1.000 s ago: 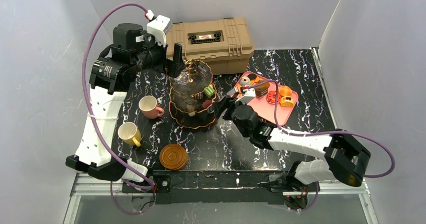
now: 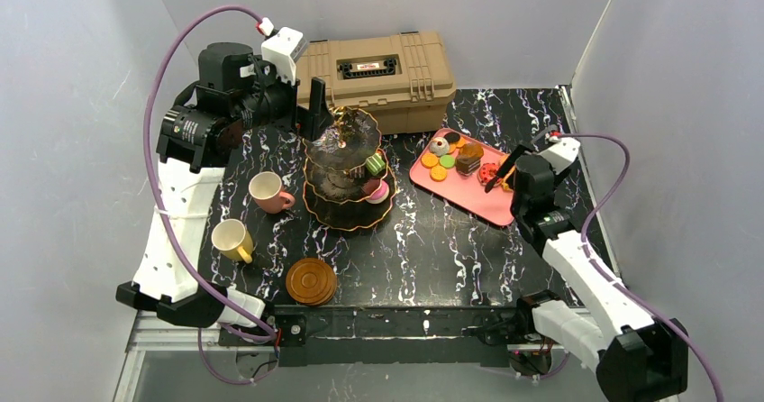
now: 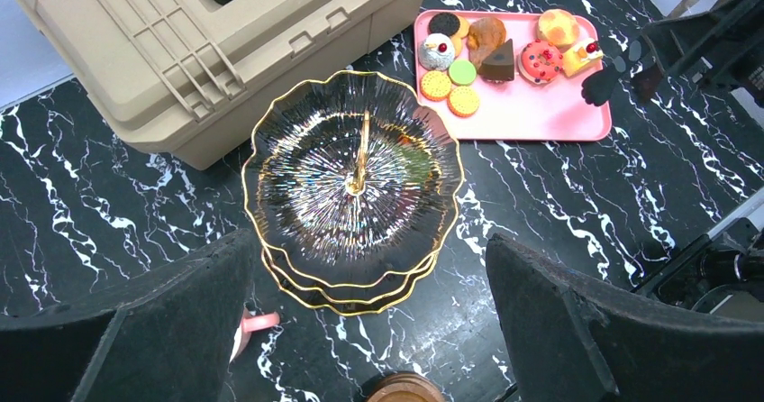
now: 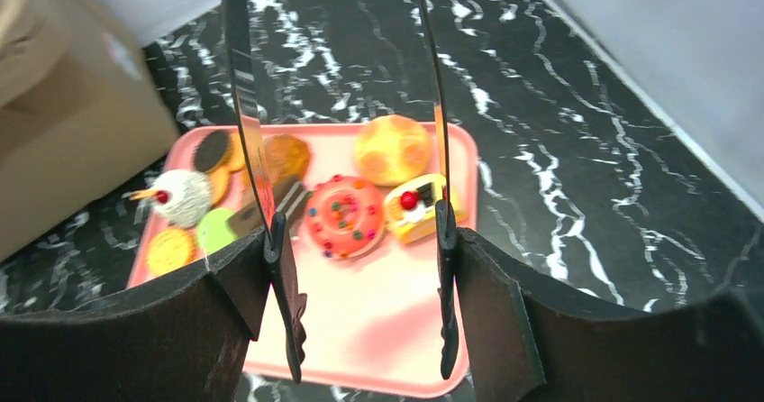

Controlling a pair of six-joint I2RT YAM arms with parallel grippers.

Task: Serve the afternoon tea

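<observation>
A tiered dark glass stand with gold rims (image 2: pixel 350 145) stands left of centre; green (image 2: pixel 376 163) and pink (image 2: pixel 379 192) macarons sit on its lower tiers. Just left of its top tier, my left gripper (image 2: pixel 317 118) is open and empty. On the right lies the pink tray (image 2: pixel 464 200), holding several toy sweets: a red donut (image 4: pixel 344 217), a yellow cake piece (image 4: pixel 417 209), a round bun (image 4: pixel 393 150), a chocolate cake (image 3: pixel 497 62), a white cupcake (image 3: pixel 436 51) and biscuits. Above the tray's right part, my right gripper holds a pair of tongs.
A tan case (image 2: pixel 378 73) stands at the back, close behind the stand. Pink (image 2: pixel 268 192) and yellow (image 2: pixel 232 239) mugs sit at the left, with brown coasters (image 2: pixel 311 281) near the front. The table's front middle is clear.
From beside the stand's lower tiers, my right arm has swung right to the tray. A pink macaron now shows on the bottom tier, where the gripper was. My left arm has stayed still.
</observation>
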